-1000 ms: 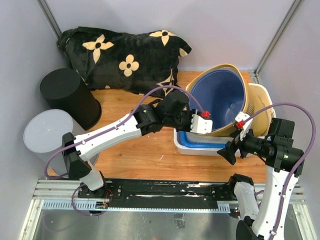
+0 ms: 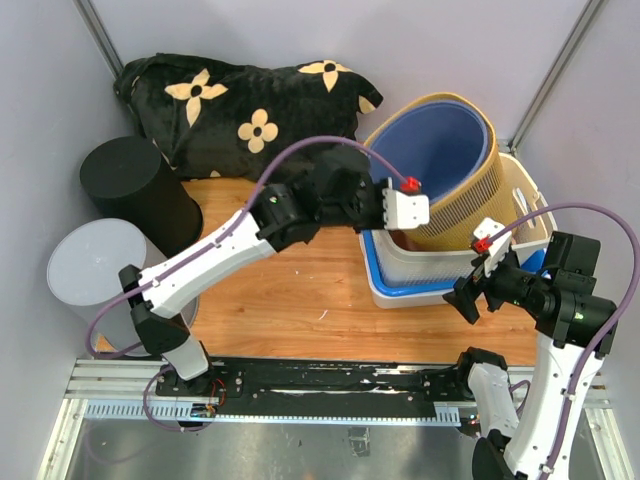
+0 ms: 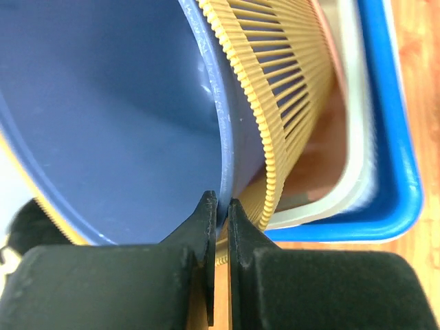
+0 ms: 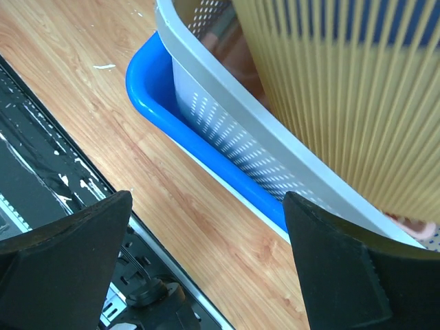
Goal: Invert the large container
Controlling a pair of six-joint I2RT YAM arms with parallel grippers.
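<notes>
A blue basin (image 2: 425, 150) sits nested in a yellow slatted basket (image 2: 470, 205), both tilted with their mouths facing up and left in the top view. My left gripper is shut on the blue basin's rim; the yellow rim runs close beside it. The yellow basket's lower part is inside a white perforated basket (image 4: 227, 124), which stands in a blue-rimmed tub (image 4: 199, 148). My right gripper is open outside the tub's near side, nothing between its fingers. Which container is the large one, I cannot tell.
A black patterned pillow (image 2: 250, 120) lies along the back wall. On the left are a black cylinder (image 2: 140, 190) and a white one (image 2: 105, 265). Bare wooden floor (image 2: 290, 315) lies left of the tub. The right wall is close to the containers.
My left gripper has moved back since about a second ago, with the blue basin and yellow basket tipped further. More of the white basket's front shows. The right arm has barely moved.
</notes>
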